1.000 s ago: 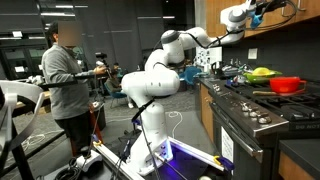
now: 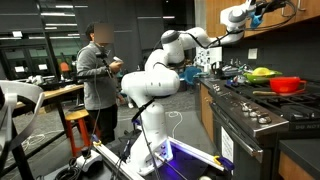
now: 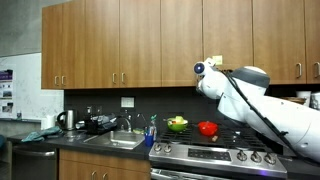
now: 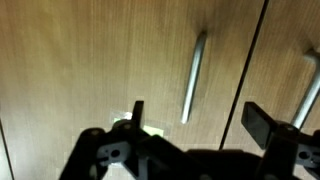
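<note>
In the wrist view my gripper is open, its two dark fingers wide apart with nothing between them. A metal bar handle (image 4: pixel 194 78) on a wooden cabinet door (image 4: pixel 110 50) lies ahead, between the finger lines. Whether the fingertips reach level with the handle I cannot tell; no contact shows. Part of a second handle (image 4: pixel 309 92) is at the right, past the dark gap between two doors. In exterior view 2 the arm (image 3: pixel 245 100) reaches up to the upper cabinets (image 3: pixel 140 50); the gripper there is small and unclear.
Below the arm is a stove (image 3: pixel 215 155) with a red pot (image 3: pixel 208 128) and a bowl of green and yellow items (image 3: pixel 177 124). A sink (image 3: pixel 122 140) lies farther left. A person (image 2: pixel 98 80) stands behind the base, clear of the cabinets.
The arm shows no visible movement. The person has shifted right and now has hands raised in front of the body.
</note>
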